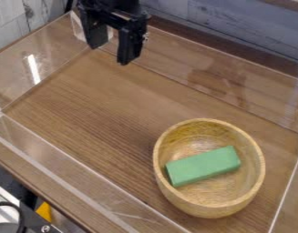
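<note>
My gripper (112,44) is at the upper left, a dark shape above the wooden table, with its fingers apart and nothing visible held. At the lower right a yellowish round bowl (246,193) rests on the table with a green rectangular block (202,165) lying inside it. The gripper is well away from both, up and to the left of them.
The wooden table (97,123) is largely bare through the middle and left. A pale wall edge runs along the back right, and the table's left edge shows at lower left.
</note>
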